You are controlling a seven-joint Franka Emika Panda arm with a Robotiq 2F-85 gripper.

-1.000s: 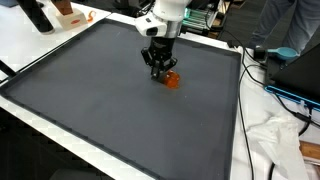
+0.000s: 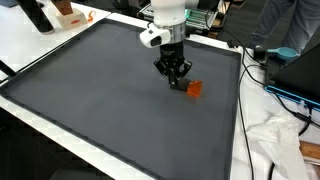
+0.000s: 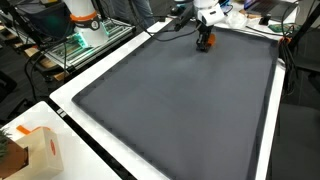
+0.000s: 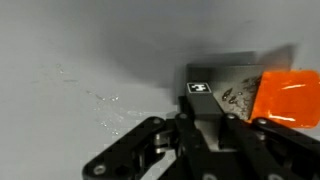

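In exterior view 1 my gripper (image 2: 178, 82) points straight down at the far part of the dark table, low over its surface. An orange piece (image 2: 194, 88) shows just right of the fingers. The wrist view has my gripper shut on a dark object (image 4: 235, 90), which has a grey, speckled face. The orange piece (image 4: 287, 98), glossy on top, lies against that object's right side. Whether the two are joined cannot be told. In exterior view 2 the orange piece (image 3: 211, 39) shows beside my gripper (image 3: 204, 42), and the fingertips are too small to make out.
The dark table (image 2: 90, 85) is bare to the left and in front. A white cloth or bag (image 2: 275, 140) lies off its right edge, and black cables (image 2: 290, 98) run along that side. In exterior view 2 an orange-and-white device (image 3: 90, 25) stands off the left edge.
My gripper has moved right and slightly toward the front in exterior view 1. The orange piece has shifted the same way, staying beside the fingers.
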